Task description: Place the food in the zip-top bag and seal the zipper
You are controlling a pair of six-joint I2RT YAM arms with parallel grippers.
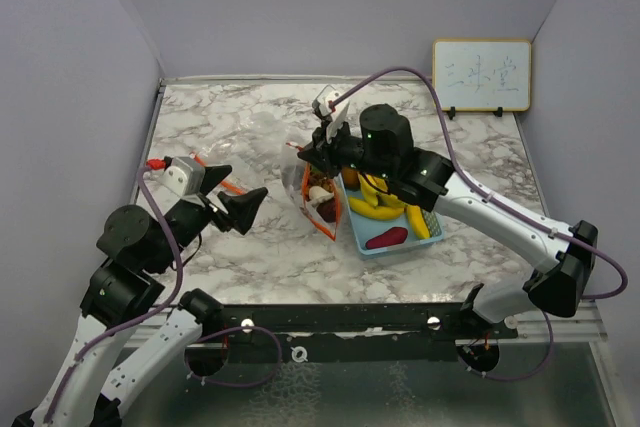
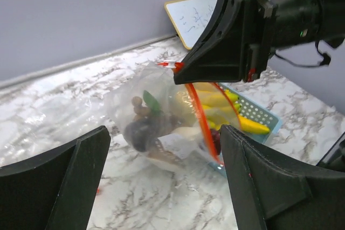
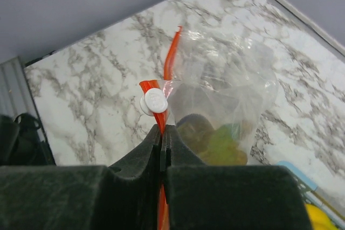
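The clear zip bag (image 2: pixel 140 127) with orange zipper edge stands mid-table, holding several food items, among them dark and brown pieces and a green one. My right gripper (image 1: pixel 305 157) is shut on the bag's zipper end, where a white slider (image 3: pixel 156 100) shows just above its fingertips. My left gripper (image 1: pixel 240 202) is open to the left of the bag, apart from it, with nothing seen held between its fingers.
A blue basket (image 1: pixel 400 247) with bananas and a red item sits right of the bag. Another empty bag lies at left. A whiteboard (image 1: pixel 480 74) stands at back right. The front table area is fairly clear.
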